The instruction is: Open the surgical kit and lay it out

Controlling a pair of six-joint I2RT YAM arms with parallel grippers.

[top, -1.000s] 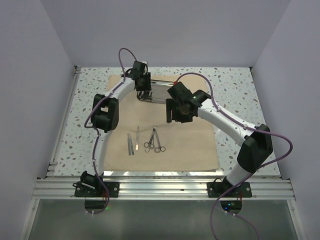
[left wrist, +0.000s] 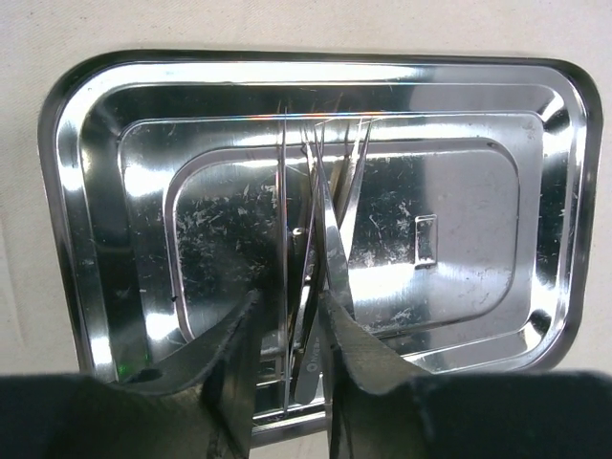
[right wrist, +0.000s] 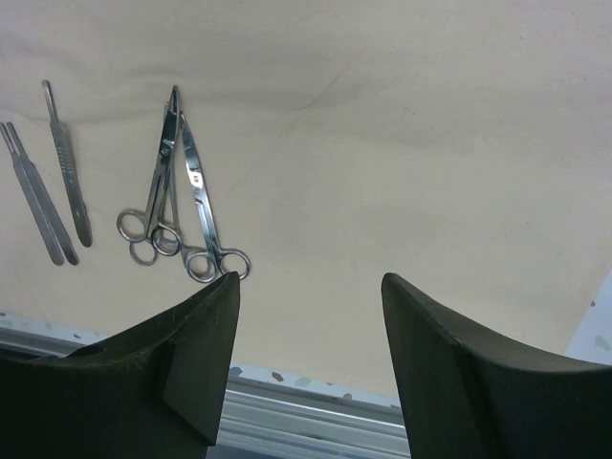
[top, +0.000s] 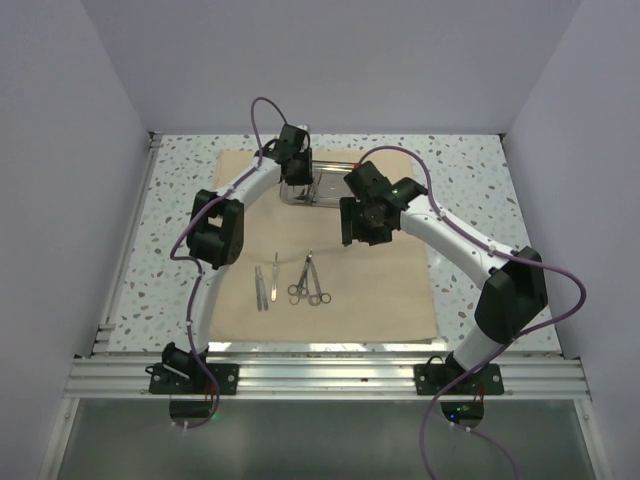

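Observation:
The steel tray (left wrist: 497,72) fills most of the left wrist view, with several thin metal instruments (left wrist: 335,253) bunched crosswise near its middle. Over their lower ends my left gripper stands open, and one slim instrument (left wrist: 283,220) lines up with the gap between its fingers; contact cannot be told. On the cloth (right wrist: 316,172) lie two slim flat tools (right wrist: 43,206) side by side, a scalpel handle (right wrist: 67,158) and several ring-handled tools (right wrist: 196,182). My right gripper is open above bare cloth to the right of them, empty.
The tray's right half (top: 335,185) holds no instruments that show. Free cloth stretches across the right side, with the speckled table (top: 480,200) beyond its edge. My right forearm reaches in across that side. A metal rail (top: 330,370) runs along the front.
My left gripper has moved right over the tray, and the tray appears shifted slightly right. The right gripper has drifted a little to the right. The tools on the cloth have not moved.

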